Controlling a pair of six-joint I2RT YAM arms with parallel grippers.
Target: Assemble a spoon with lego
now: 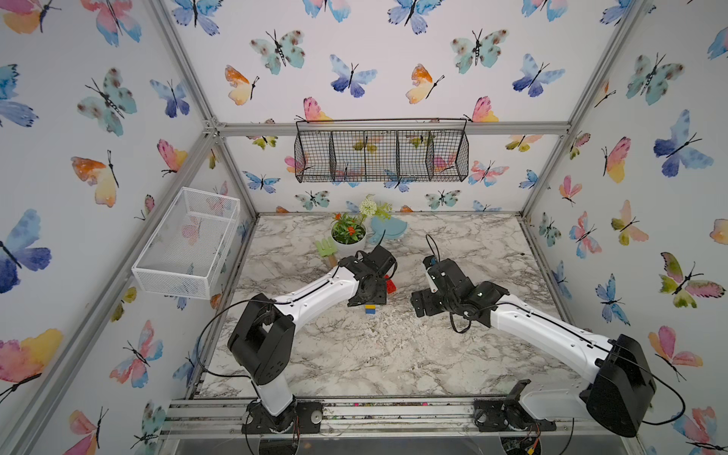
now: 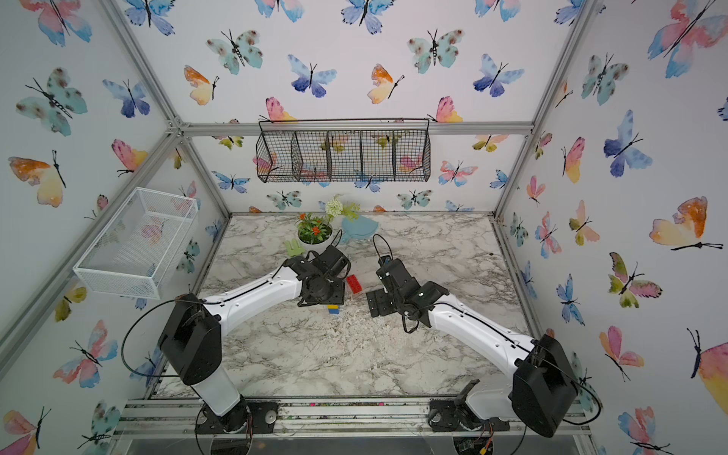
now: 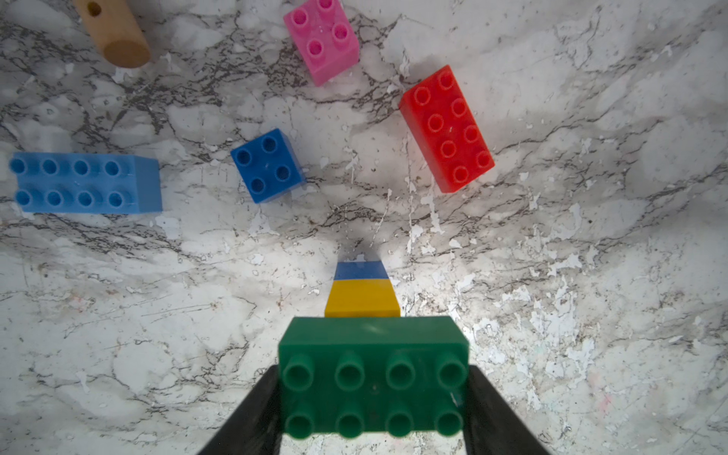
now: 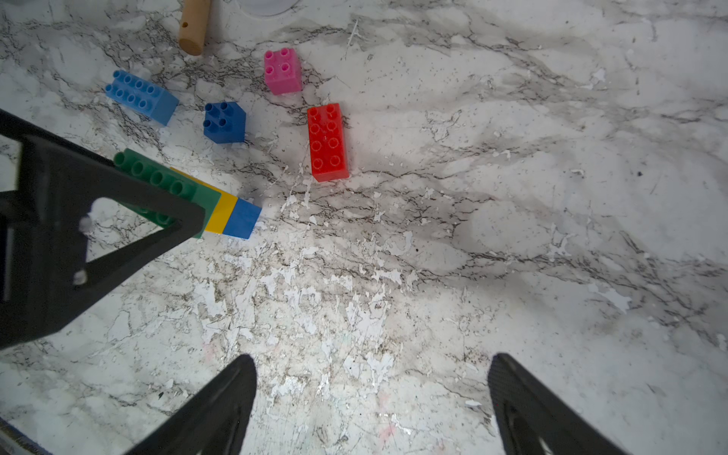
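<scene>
Between the fingers of my left gripper is a long green brick [image 3: 373, 333], its studs facing the wrist camera. A yellow brick [image 4: 222, 212] is joined beneath the green one, and a blue brick [image 4: 242, 219] forms the far end of this stack. On the table lie a red brick [image 3: 447, 130], a pink brick [image 3: 323, 38], a small dark blue brick [image 3: 267, 165] and a long light blue brick [image 3: 89, 183], all loose. My right gripper is open and empty, apart from the stack and to its right.
Behind the left arm stand a potted plant [image 1: 349, 232] and a green fork-like tool [image 1: 326, 248] with a wooden handle [image 3: 113, 30]. A pale blue item [image 1: 388, 229] lies beside the pot. The right side of the marble table [image 4: 531, 197] is bare.
</scene>
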